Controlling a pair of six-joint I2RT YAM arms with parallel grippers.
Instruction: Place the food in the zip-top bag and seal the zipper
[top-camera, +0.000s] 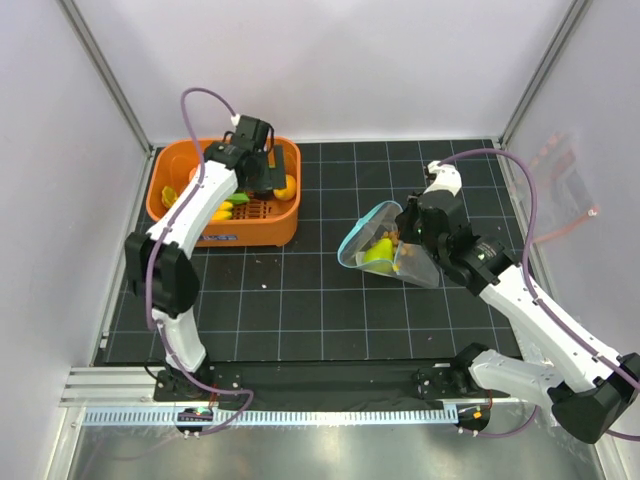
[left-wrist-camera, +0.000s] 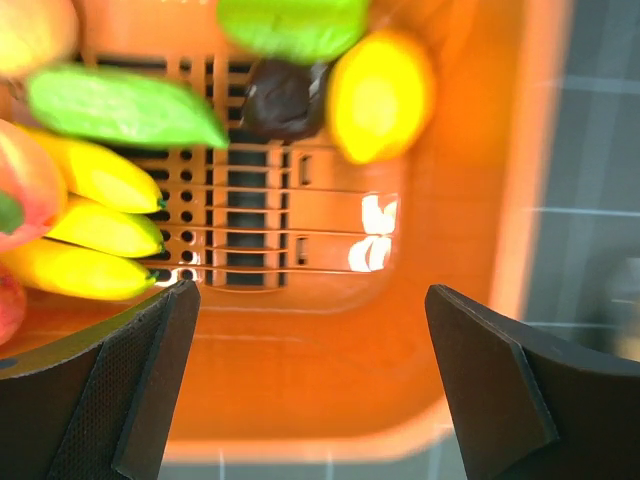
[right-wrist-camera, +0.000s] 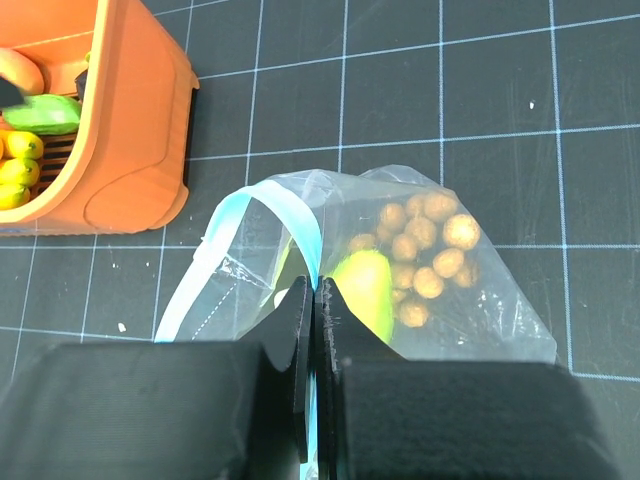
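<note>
The clear zip bag (right-wrist-camera: 480, 310) with its light blue zipper (right-wrist-camera: 210, 250) lies open on the mat, holding a yellow-green fruit (right-wrist-camera: 362, 295) and several small round tan items (right-wrist-camera: 428, 250). My right gripper is shut on the bag's rim. My left gripper is open over the orange basket (left-wrist-camera: 310, 380), which holds bananas (left-wrist-camera: 95, 270), green vegetables (left-wrist-camera: 125, 108), a lemon (left-wrist-camera: 375, 95), a dark item (left-wrist-camera: 280, 98) and round red-orange fruit (left-wrist-camera: 20, 180); nothing is between its fingers.
The gridded dark mat (top-camera: 300, 310) is clear between the basket and bag and along the front. White walls border the work area.
</note>
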